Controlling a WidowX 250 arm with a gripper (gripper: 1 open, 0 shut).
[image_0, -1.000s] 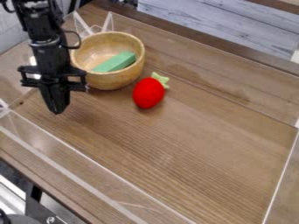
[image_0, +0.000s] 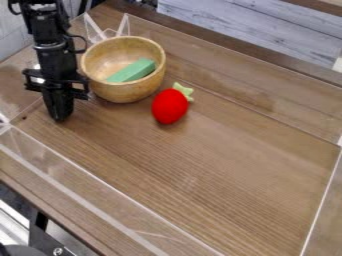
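My black gripper (image_0: 56, 108) is low at the left of the camera view, its tip down at the wooden table, just left of a wooden bowl (image_0: 143, 57). It looks shut; nothing shows between its fingers, though the tips are dark and small. A light green block (image_0: 131, 71) lies inside the bowl. A red object (image_0: 168, 107) with a pale green top lies on the table to the right of the bowl.
The table (image_0: 227, 180) is clear across the front and right. Its edges run along the left and at the back right, with a pale slatted surface (image_0: 267, 20) beyond.
The gripper has moved down and a little to the left toward the tabletop. The bowl, block and red object have not visibly moved.
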